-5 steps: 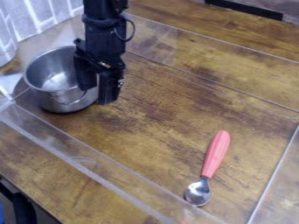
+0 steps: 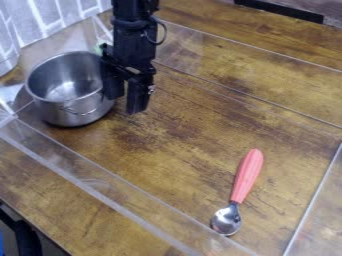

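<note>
A steel pot [image 2: 70, 100] stands at the left of the wooden table. My black gripper [image 2: 126, 92] hangs down just right of the pot's right rim, close to it; whether it is open or shut is unclear. A spoon with a pink handle [image 2: 246, 175] and a metal bowl end lies at the lower right, well apart from the gripper.
Clear plastic walls edge the work area [image 2: 187, 100], and a pale fabric or curtain [image 2: 47, 25] is at the back left. The middle of the table and its far right are free, apart from the spoon at the lower right.
My gripper has moved to the right, away from the pot. The spoon has not moved.
</note>
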